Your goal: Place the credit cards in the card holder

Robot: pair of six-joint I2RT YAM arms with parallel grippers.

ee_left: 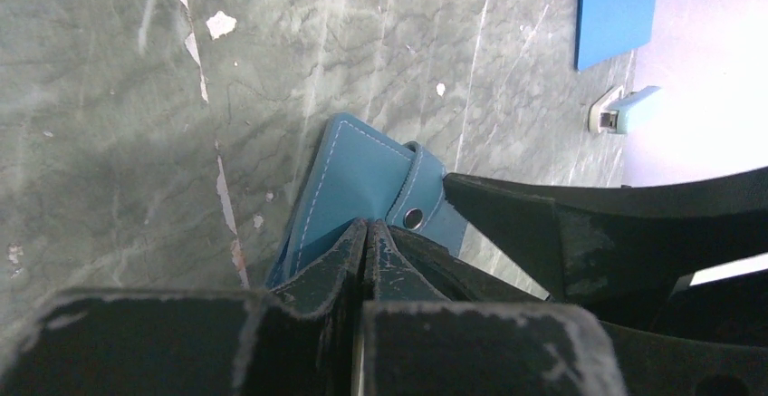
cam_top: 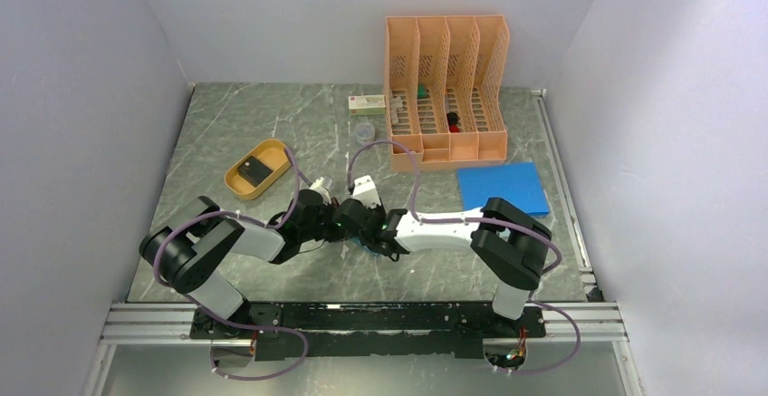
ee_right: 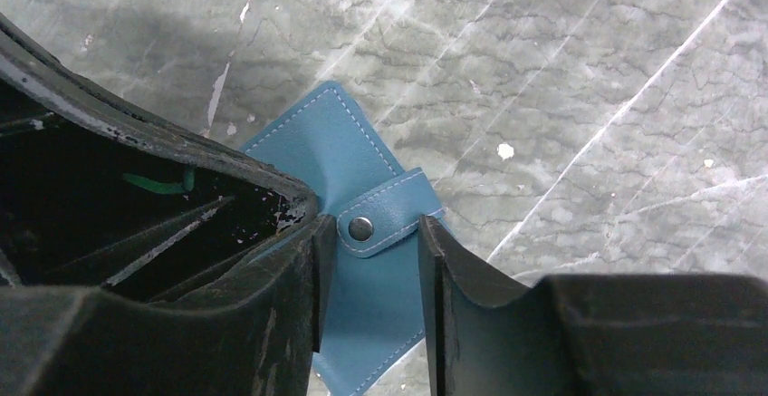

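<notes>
The blue card holder, with white stitching, lies at a slant on the table in the right wrist view. A strap with a metal snap crosses its middle. My left gripper is shut on the holder; the part between its fingertips is hidden. My right gripper is part open over the strap, one fingertip on each side of the snap; I cannot tell whether they touch it. From above, both arms cover most of the holder. No credit card can be made out.
A yellow tray with a dark rectangular item stands at the left. Behind are an orange rack, a small box and a clear cup. A blue sheet lies at the right. The table's front left is clear.
</notes>
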